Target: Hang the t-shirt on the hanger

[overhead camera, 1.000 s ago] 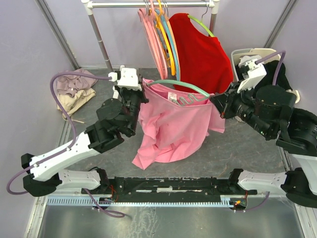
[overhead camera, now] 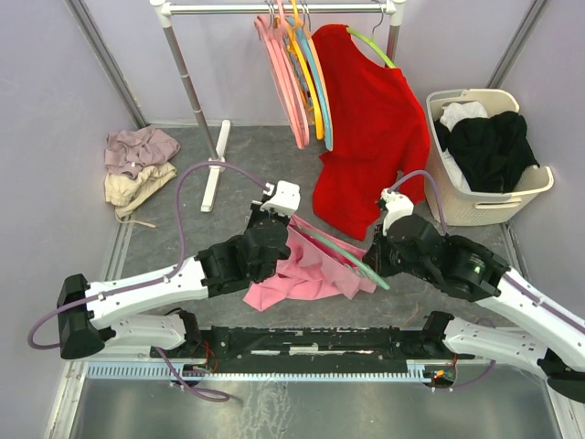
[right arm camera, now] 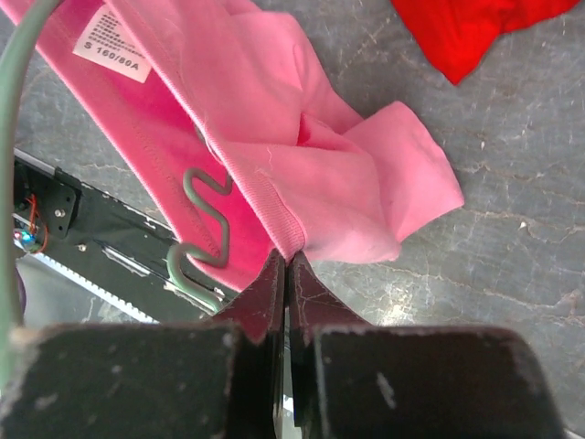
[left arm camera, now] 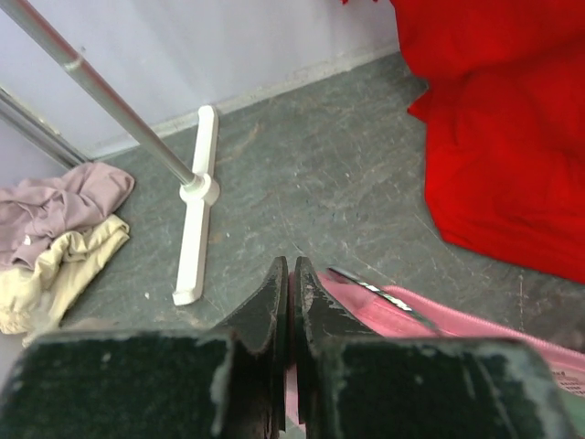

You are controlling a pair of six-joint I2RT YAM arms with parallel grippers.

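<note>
The pink t shirt (overhead camera: 306, 274) hangs bunched between my two arms in the top view, its neckband stretched open. My left gripper is shut on the shirt's neckband, pink cloth showing between its fingers. In the right wrist view, my right gripper is shut with its tips at the other end of the neckband, pinching the thin ribbed edge. A pale green hanger (overhead camera: 343, 247) lies along the neck opening. Its wavy part (right arm camera: 219, 224) shows inside the collar, against the inner cloth. Part of the hanger is hidden by the shirt.
A rack (overhead camera: 228, 9) at the back carries several coloured hangers (overhead camera: 297, 73) and a red garment (overhead camera: 370, 119). A laundry basket (overhead camera: 489, 212) stands at the right. Folded clothes (overhead camera: 137, 169) lie on the floor at the left. Grey floor shows around the shirt, with the red garment's lower end close behind it.
Both grippers have come down and closer together, the left moving right and the right moving left. The shirt and hanger have sunk with them, and the shirt is more bunched.
</note>
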